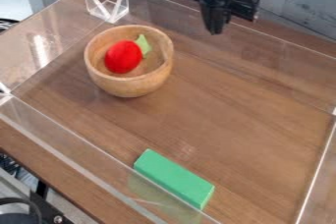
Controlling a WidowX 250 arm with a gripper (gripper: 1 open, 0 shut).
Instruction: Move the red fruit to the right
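The red fruit point(124, 57) rests inside a round wooden bowl point(129, 85) at the upper left of the table, beside something small and green point(143, 44). My black gripper point(221, 17) is up at the back edge of the table, to the right of the bowl and well apart from it. No fruit shows at its fingertips. Its fingers are dark and small at this distance, so whether they are parted is unclear.
A green block point(174, 178) lies near the front of the table point(237, 110). Clear low walls edge the table, with a transparent angular piece point(108, 8) at the back left. The middle and right are bare.
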